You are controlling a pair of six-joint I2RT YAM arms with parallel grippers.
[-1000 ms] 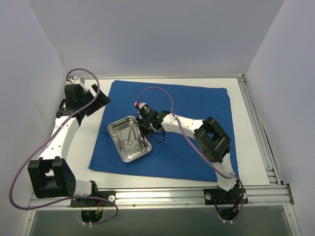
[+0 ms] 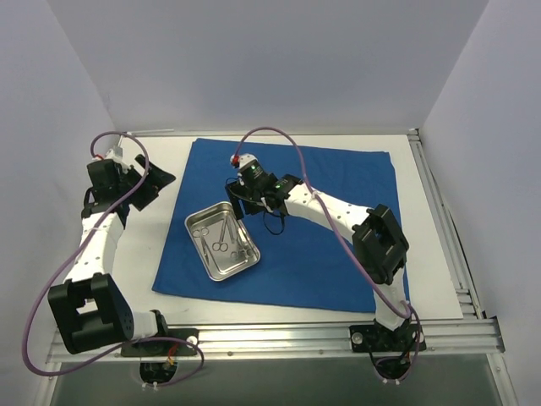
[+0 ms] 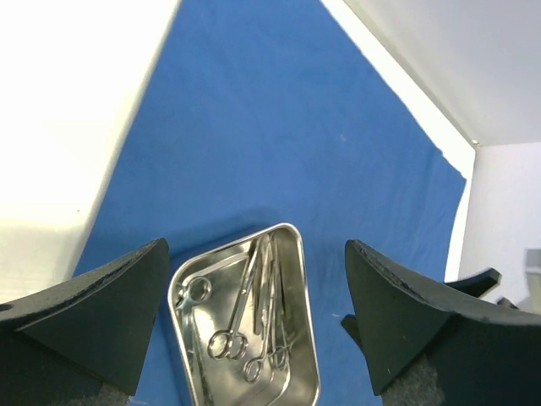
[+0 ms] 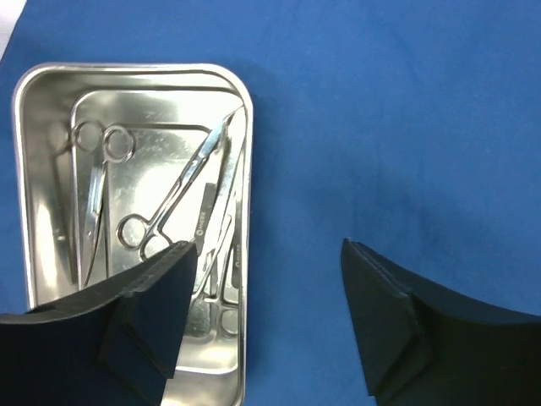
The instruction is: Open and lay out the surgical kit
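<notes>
A steel tray [image 2: 248,263] rests on the blue cloth [image 2: 296,271], left of its middle, with no lid on it. Scissors [image 4: 173,199] and several other slim metal instruments lie inside. My right gripper is open above the tray's right side; in the right wrist view its left finger [image 4: 148,317] covers part of the instruments, its right finger stands over bare cloth, and nothing is between them. Over the white table left of the cloth, my left gripper [image 2: 161,182] hangs open and empty; the left wrist view shows the tray between and beyond its fingers.
Wide bare cloth [image 2: 347,169] lies right of the tray and behind it. The right arm [image 2: 321,207] spans the cloth's middle. White table [image 2: 435,271] shows along the right edge, and walls enclose the sides and back.
The right gripper has shifted slightly toward the rear, with its fingers wider than a second ago. The left arm drew back leftward. The tray has not moved.
</notes>
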